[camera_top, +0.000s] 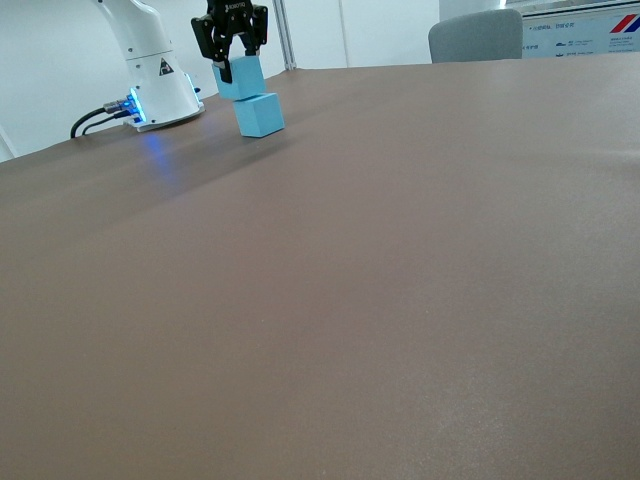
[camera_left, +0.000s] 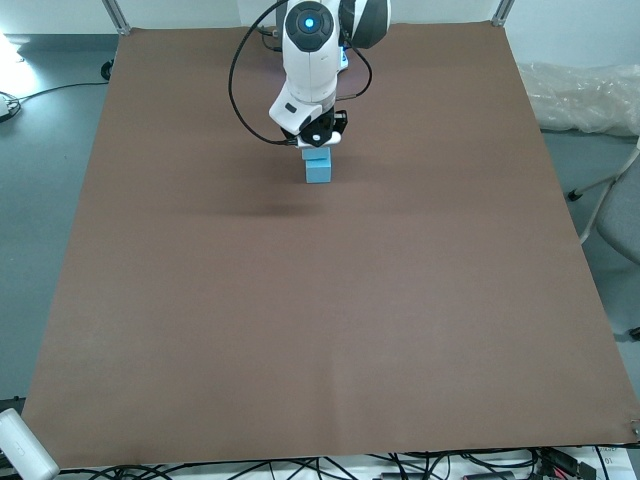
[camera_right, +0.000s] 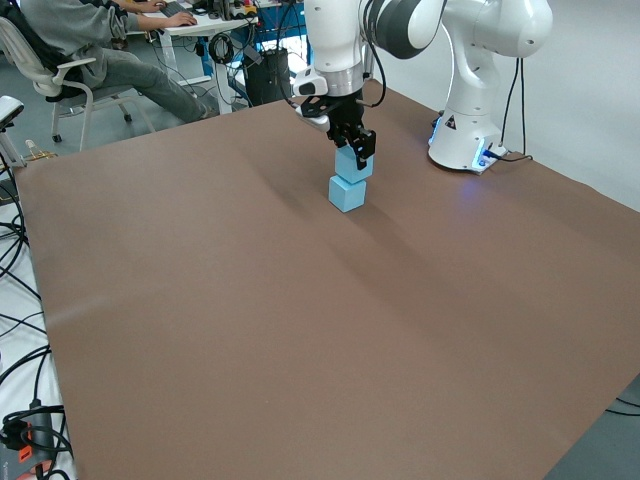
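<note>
Two light blue cubes are stacked near the far middle of the brown table (camera_left: 320, 300). In the top view the upper cube (camera_top: 240, 82) sits on the lower cube (camera_top: 259, 115), slightly offset toward the left. The black gripper (camera_top: 230, 62) is down at the upper cube, its fingers reaching over that cube's sides; whether they grip it is hard to tell. In the right view the gripper (camera_right: 354, 155) is likewise at the top cube (camera_right: 345, 166), above the bottom cube (camera_right: 347, 195). In the left view the arm hides most of the upper cube.
The white arm base (camera_right: 465, 140) stands at the back edge of the table, with cables beside it. The rest of the tabletop is bare. A grey chair (camera_top: 475, 39) and a seated person (camera_right: 120, 60) are off the table.
</note>
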